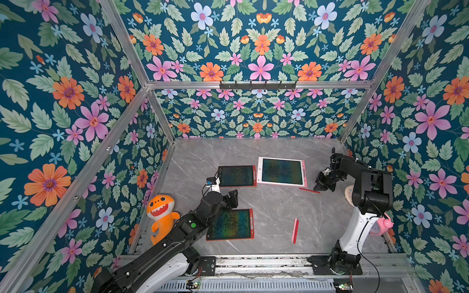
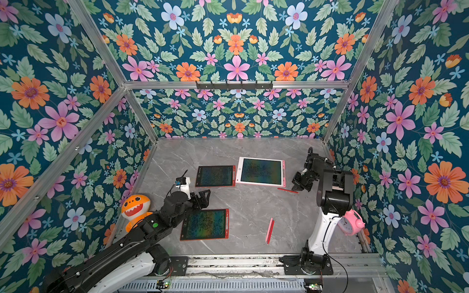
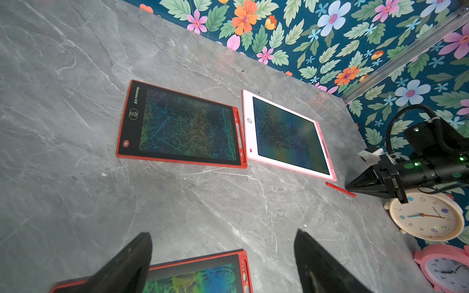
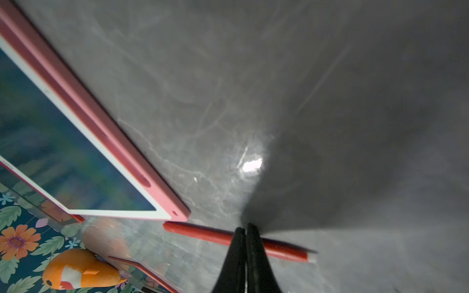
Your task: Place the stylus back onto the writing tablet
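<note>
A red stylus (image 4: 195, 231) lies on the table just off the near right corner of the white-and-pink tablet (image 1: 281, 171). My right gripper is shut with nothing between its fingers; the tips cross over the stylus in the right wrist view, and the stylus runs outside them on both sides. Whether they touch is unclear. My left gripper is open and empty, high above the lower black tablet (image 3: 205, 278). A second black tablet (image 3: 185, 124) sits left of the white one. Toward the front, a pink stylus (image 1: 294, 227) and a red stylus (image 1: 296, 233) lie side by side.
An orange shark toy (image 1: 162, 214) stands at the left. Under and beside the right arm are a cream clock (image 3: 427, 214) and a pink clock (image 2: 349, 222). The table between the tablets and the front styluses is bare.
</note>
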